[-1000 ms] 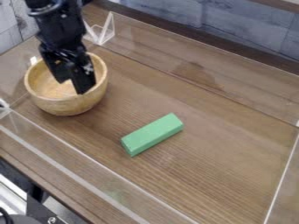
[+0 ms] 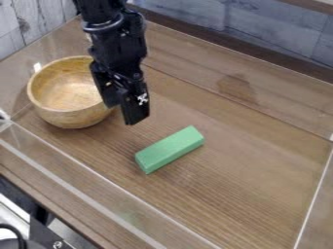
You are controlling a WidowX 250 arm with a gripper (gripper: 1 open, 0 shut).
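Note:
My black gripper [image 2: 125, 107] hangs just right of the wooden bowl [image 2: 68, 88], low over the table, partly covering the bowl's right side. Its fingers appear apart, with nothing seen between them. A green rectangular block [image 2: 169, 149] lies on the table below and to the right of the gripper, not touched by it.
The wooden table [image 2: 247, 117] is clear to the right and at the back. A pale corrugated surface is at the top left, and dark cables lie at the lower left beyond the table's edge.
The arm has moved right from over the bowl, toward the green block. The bowl and block stay where they were.

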